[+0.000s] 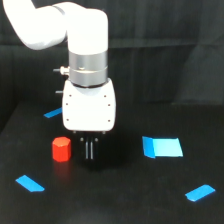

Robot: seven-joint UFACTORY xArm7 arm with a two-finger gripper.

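The white arm (88, 100) hangs at centre-left, its gripper (89, 150) pointing down with two dark, thin fingers close together, no object visible between them. A red block (61, 149) stands on the black table just left of the fingers, apart from them.
A light cyan square (168, 147) with a blue piece beside it lies to the right. Blue tape strips mark the table (130, 195) at front left (29, 183), front right (200, 192) and back left. The front middle is clear.
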